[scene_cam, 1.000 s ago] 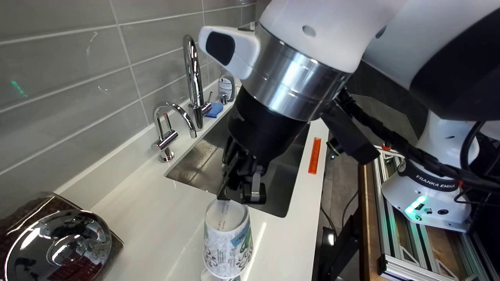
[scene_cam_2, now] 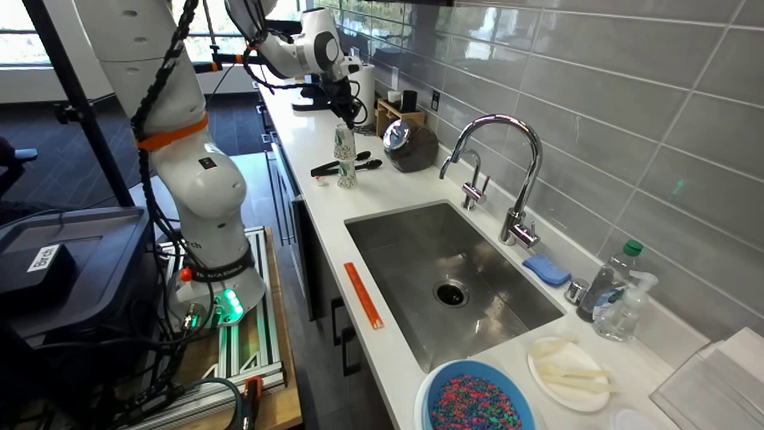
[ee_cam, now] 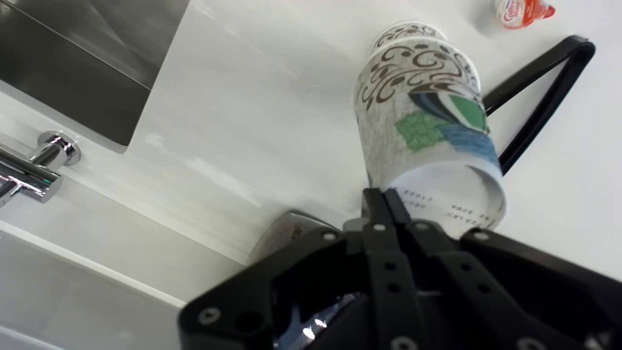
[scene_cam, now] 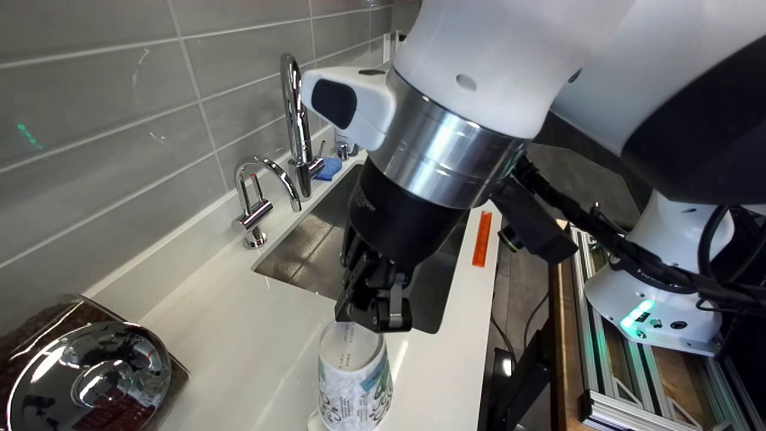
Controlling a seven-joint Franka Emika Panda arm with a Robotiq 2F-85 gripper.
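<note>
An upside-down patterned paper cup (ee_cam: 428, 116) hangs from my gripper, whose fingers are shut on the thin rim around its base. The pinch itself is partly hidden. In exterior view 1 the same cup (scene_cam: 353, 391) is below the gripper (scene_cam: 362, 319), its recessed white base facing up. A second paper cup (scene_cam_2: 347, 174) stands on the counter directly under the upper cup (scene_cam_2: 344, 143). From the wrist, only a strip of the lower cup (ee_cam: 405, 32) shows past the upper cup's mouth; whether they touch cannot be told.
Black tongs (scene_cam_2: 365, 166) lie on the counter close beside the cups, with a small creamer pod (ee_cam: 519, 12) nearby. A lidded jar (scene_cam_2: 410, 146) stands by the wall. The sink (scene_cam_2: 447, 286) and small faucet (scene_cam: 252, 212) lie farther along. Counter between cups and sink is clear.
My gripper and the upper cup have moved down together and slightly right in exterior view 1. Less of the lower cup shows beneath it. The fingers stay at the base rim.
</note>
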